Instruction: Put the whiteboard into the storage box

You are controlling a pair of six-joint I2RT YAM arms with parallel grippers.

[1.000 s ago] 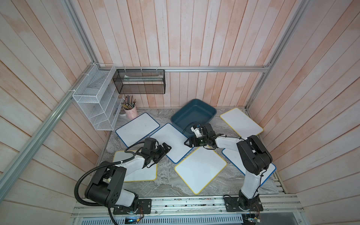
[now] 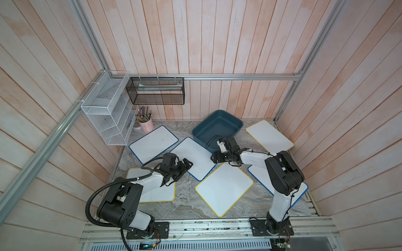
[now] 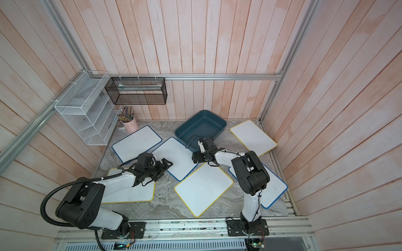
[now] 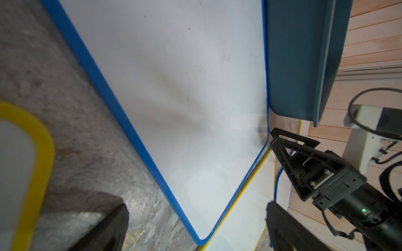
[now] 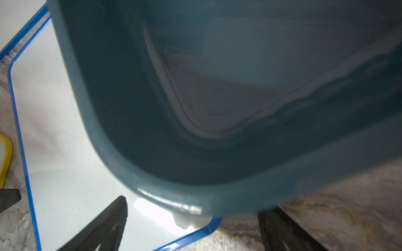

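Several white boards with blue or yellow edging lie on the grey table. A dark teal box [image 2: 215, 125] stands at the back centre, empty as far as seen. A blue-edged board [image 2: 190, 154] lies against its front left side. My left gripper is open low over that board's near edge, nothing between its fingers. My right gripper is open at the box's near corner, just outside the rim, over the corner of the same board; part of its fingers is hidden by the rim.
A yellow-edged board [image 2: 224, 188] lies front centre, others at left and right. A pencil cup [image 2: 145, 125] and white wire racks [image 2: 102, 108] stand back left; a black mesh basket [image 2: 155, 100] hangs on the back wall.
My right gripper has shifted slightly to the right, and the box and centre board with it slightly over the last second. My left gripper has moved very little.
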